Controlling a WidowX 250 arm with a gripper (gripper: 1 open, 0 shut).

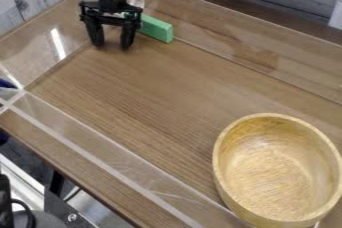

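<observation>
The black gripper (111, 30) hangs low over the far left part of the wooden table, near its back edge. A green block (156, 29) lies just to its right, partly behind the gripper. The fingers are dark and small in this view, so whether anything is between them cannot be told.
A large round tan bowl (277, 167) stands at the front right. The wooden table (160, 107) is mostly clear in the middle. A strip of clear tape runs along its left front part.
</observation>
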